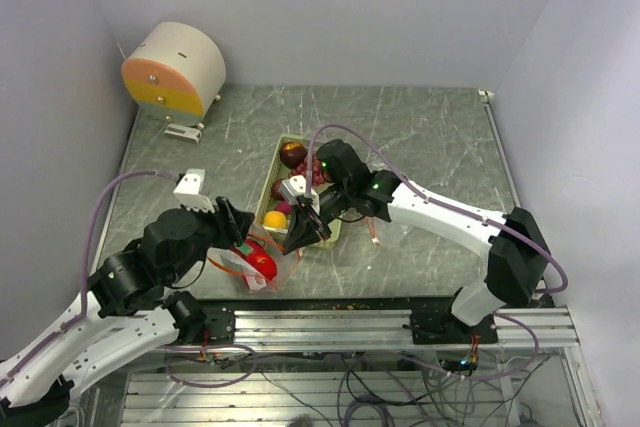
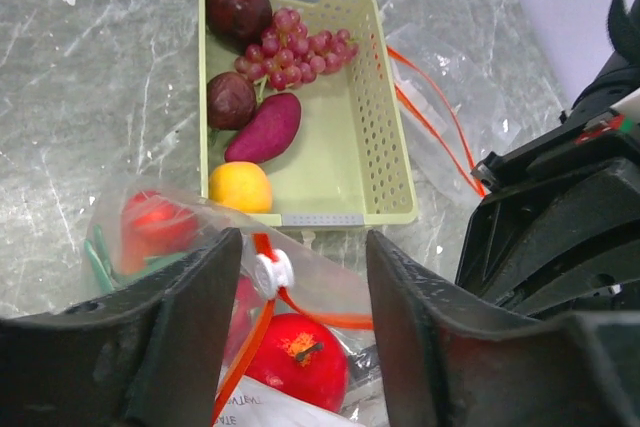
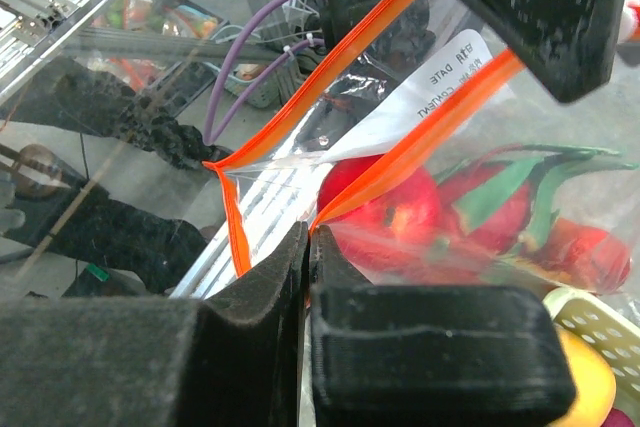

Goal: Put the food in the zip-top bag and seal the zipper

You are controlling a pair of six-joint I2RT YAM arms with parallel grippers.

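Observation:
The clear zip top bag point(image 1: 287, 264), with orange zipper strips, lies at the front of the table. Inside are a round red food with a dark stem point(image 2: 300, 359) and more red food with green parts point(image 2: 158, 222). My left gripper point(image 1: 247, 229) is open over the bag's mouth. Its fingers point(image 2: 205, 282) stand on either side of the white slider point(image 2: 273, 273), not gripping it. At the bag's edge my right gripper is shut, its tips meeting the orange zipper strip point(image 3: 385, 175). The left gripper's black finger point(image 3: 545, 12) shows above the bag.
Behind the bag sits a pale green basket point(image 2: 385, 132) holding grapes point(image 2: 290, 50), a purple food point(image 2: 264, 129), an orange fruit point(image 2: 241, 187) and dark round fruit point(image 2: 237, 7). Another bag with orange strips point(image 2: 440, 107) lies to the right of it. Much of the table is bare.

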